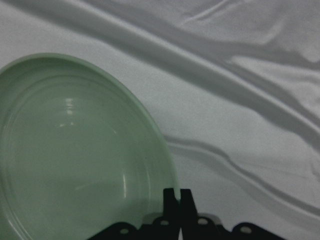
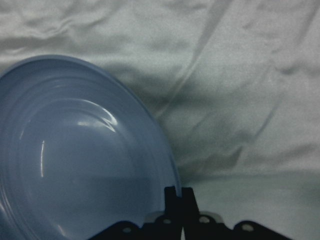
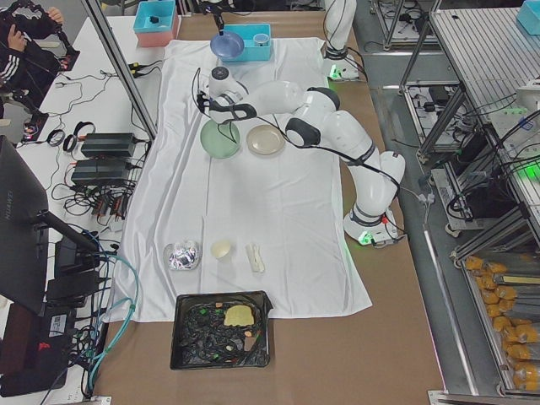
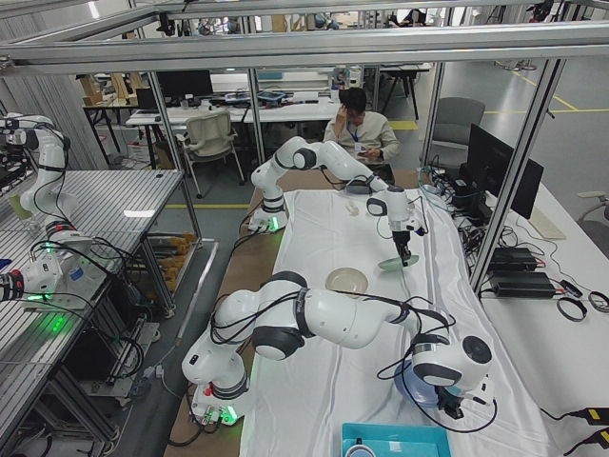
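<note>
My left gripper is shut on the rim of a green plate (image 1: 80, 150), which shows tilted under that arm in the camera right view and partly hidden by it in the camera left view. My right gripper is shut on the rim of a blue plate (image 2: 95, 145), seen at the top of the camera left view. A beige plate (image 3: 266, 145) lies on the white cloth beside the green one.
A blue bin (image 3: 249, 55) with a cup stands at the far end. A foil bundle (image 3: 181, 256), small cream bowl (image 3: 221, 248), pale long item (image 3: 255, 258) and black tray (image 3: 177, 337) lie at the near end. The cloth's middle is clear.
</note>
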